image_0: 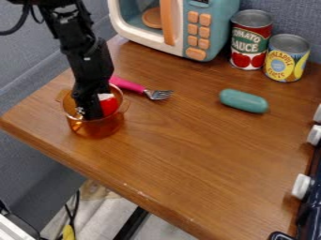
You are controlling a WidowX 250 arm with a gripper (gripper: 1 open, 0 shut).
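My black gripper reaches down into an orange translucent pot at the table's left. A red and white object is in the pot beside the fingers; whether the fingers are shut on it I cannot tell. A pink-handled fork lies just behind the pot.
A toy microwave, a red tomato can and a yellow can stand at the back. A teal oblong lies at centre right, a dark appliance at the right edge. The table's front is clear.
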